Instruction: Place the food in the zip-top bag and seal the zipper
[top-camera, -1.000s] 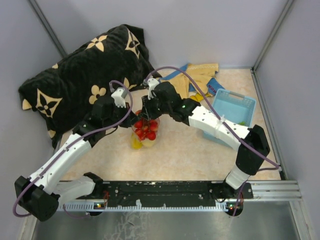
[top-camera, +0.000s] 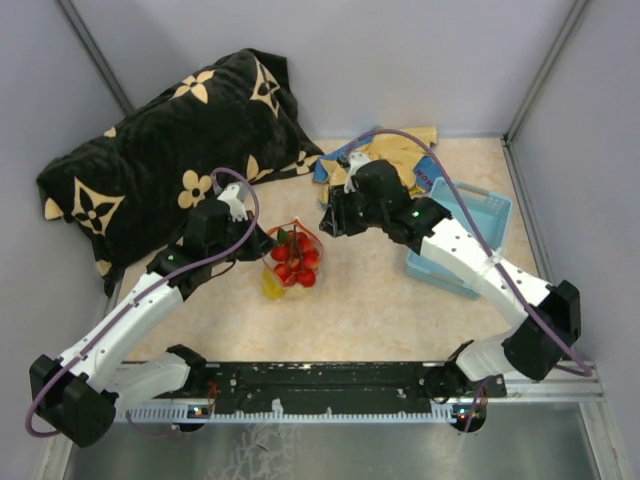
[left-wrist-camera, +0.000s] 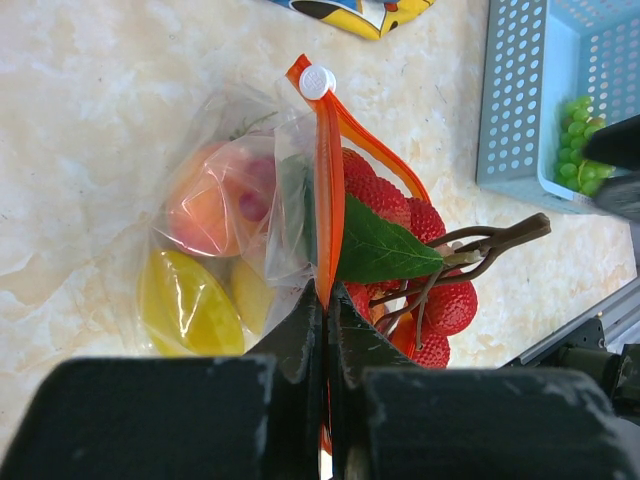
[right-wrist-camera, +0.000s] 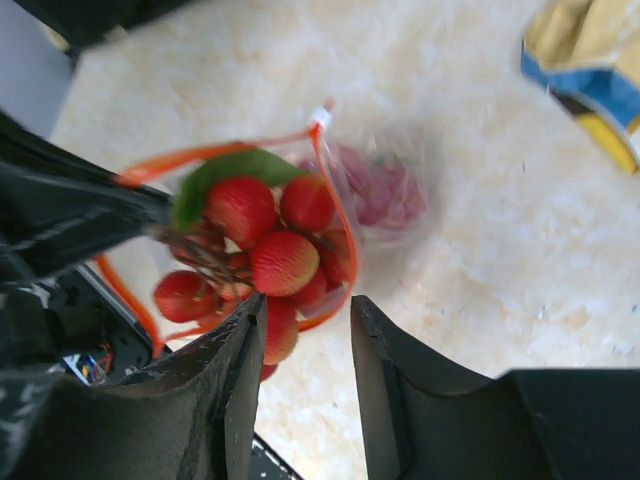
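Observation:
The clear zip bag with an orange zipper and white slider lies with its mouth spread. Inside are a yellow fruit, a peach and other food. A bunch of red lychees with a leaf and brown stems sits at the mouth, its stems sticking out past the rim. My left gripper is shut on the orange zipper edge of the bag. To the right of the bag my right gripper hangs part open; in its wrist view nothing is held between the fingers.
A blue basket holding green grapes stands at the right. Blue and yellow packaging lies at the back. A black patterned cushion fills the back left. The front right tabletop is clear.
My right gripper has drawn back to the right, away from the bag, leaving the lychees in full view. Earlier, the left gripper shifted slightly at the bag's rim.

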